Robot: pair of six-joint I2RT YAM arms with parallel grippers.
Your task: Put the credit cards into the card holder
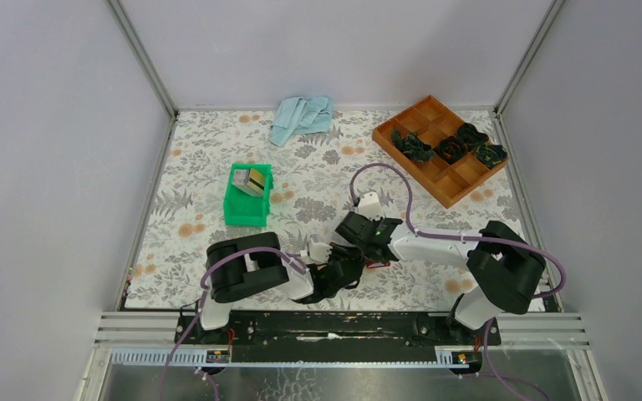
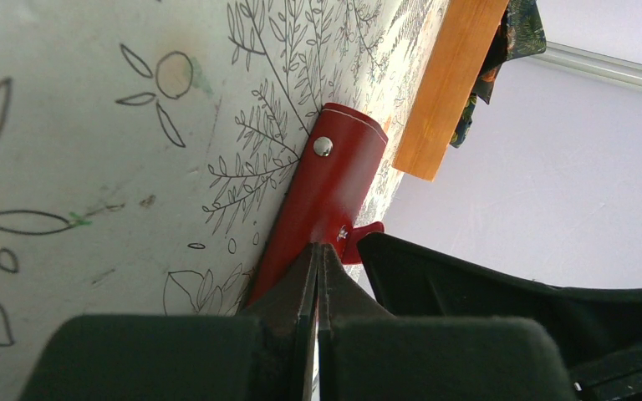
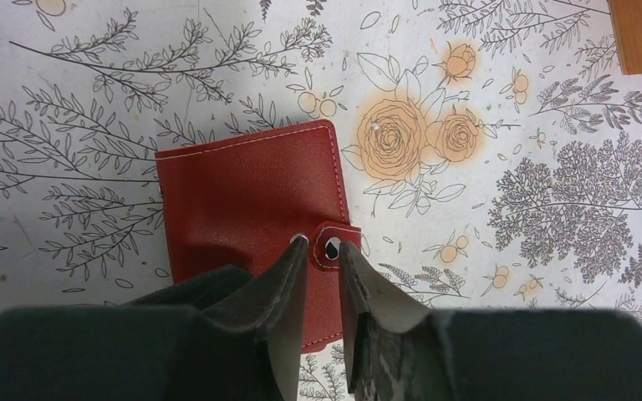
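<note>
A red leather card holder (image 3: 242, 192), with a snap strap (image 3: 333, 242), lies on the table, mostly hidden under both arms in the top view. My left gripper is shut, low at the near end of the holder (image 2: 330, 175) in the left wrist view. My right gripper is above the holder at the strap, its fingers part open with the strap visible beyond them. A green bin (image 1: 247, 215) at the left holds a small boxy stack (image 1: 249, 181); whether it is cards I cannot tell.
A wooden compartment tray (image 1: 447, 180) with dark fabric bundles stands at the back right. A light blue cloth (image 1: 301, 117) lies at the back. The table's middle behind the arms and its left side around the bin are clear.
</note>
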